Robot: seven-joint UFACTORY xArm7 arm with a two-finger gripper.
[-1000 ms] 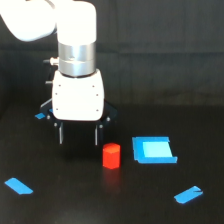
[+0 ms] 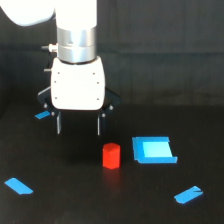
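A small red block (image 2: 111,156) stands on the black table, just below the picture's middle. My gripper (image 2: 78,131) points downward, up and to the left of the block in the picture. Its two thin fingers (image 2: 98,125) are spread wide apart, and only dark background shows between them. The block is clear of both fingers. How high the fingertips are above the table is hard to judge.
Right of the block lies a pale square patch (image 2: 156,149) framed in blue tape (image 2: 150,139). Blue tape strips mark the table at front left (image 2: 18,186), at front right (image 2: 188,195) and behind the arm. The front middle is bare.
My gripper has risen a little in the picture, and its fingers stand slightly farther apart in the view. The red block and the taped square have stayed where they were.
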